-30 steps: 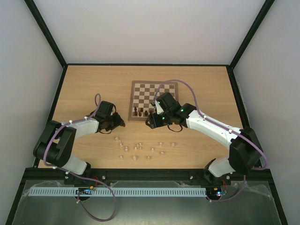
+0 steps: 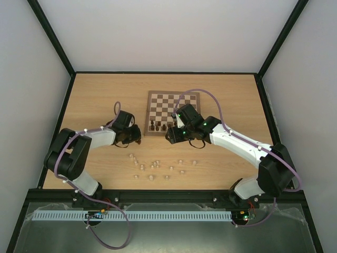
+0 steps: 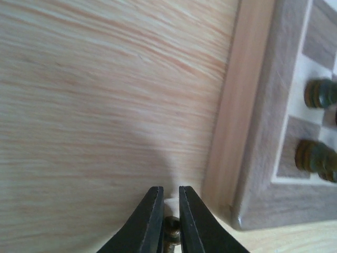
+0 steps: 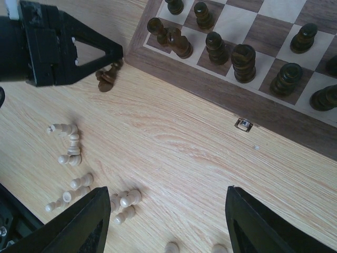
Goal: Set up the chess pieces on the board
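Observation:
My left gripper is shut on a dark chess piece (image 3: 171, 225), low over the table just off the board's near-left corner. In the right wrist view this brown piece (image 4: 107, 79) shows beneath the left fingers (image 4: 100, 50); its lower part is hard to make out. The chessboard (image 2: 146, 113) carries several dark pieces along its near rows, such as a dark piece (image 4: 244, 63). Over the board's front edge, my right gripper stands open, its fingers wide apart with nothing between them. Several pale pieces (image 2: 151, 177) lie scattered in front.
The board's raised wooden rim (image 3: 263, 116) stands close on the right of the left fingers. A small metal clasp (image 4: 244, 125) sits on its front side. Bare table (image 2: 100, 95) stretches left of the board. The right forearm covers part of the board's right side in the top view.
My left gripper has shifted slightly right toward the board's corner, and its wrist has moved away from the front edge. The right arm has barely moved.

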